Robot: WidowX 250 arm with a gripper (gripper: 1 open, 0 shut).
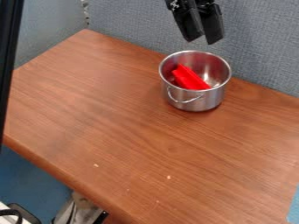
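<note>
A small steel pot [198, 100] with a wire handle stands toward the back right of the wooden table. A red object [191, 78] lies inside it, tilted against the inner wall. My black gripper [201, 35] hangs at the top of the view, above and just behind the pot, open, with no object visible between its fingers.
The table's left half and front are clear. A grey padded wall [263, 48] runs behind the table. A dark vertical bar edges the upper left, and cables lie beyond the table's lower left edge.
</note>
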